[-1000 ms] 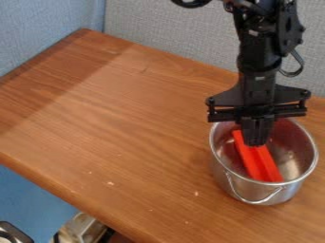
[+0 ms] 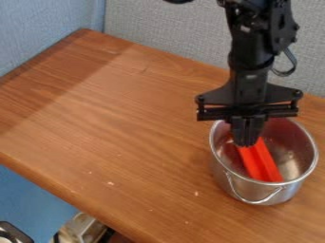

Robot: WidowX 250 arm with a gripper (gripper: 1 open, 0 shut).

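A silver metal pot (image 2: 282,188) with a wire handle stands at the right of the wooden table. Inside it lies a long red object (image 2: 260,162), tilted along the pot's inside. Over the pot's back left part hangs my black gripper (image 2: 246,135), fingers pointing down at the upper end of the red object. The fingertips look shut; whether they touch the red object cannot be told.
The wooden table (image 2: 114,114) is clear on the left and middle apart from small white specks. A grey padded wall (image 2: 152,38) runs along the back. Some hardware sits below the table's front left edge.
My gripper has moved slightly to the left over the pot. The pot and the red object look unmoved.
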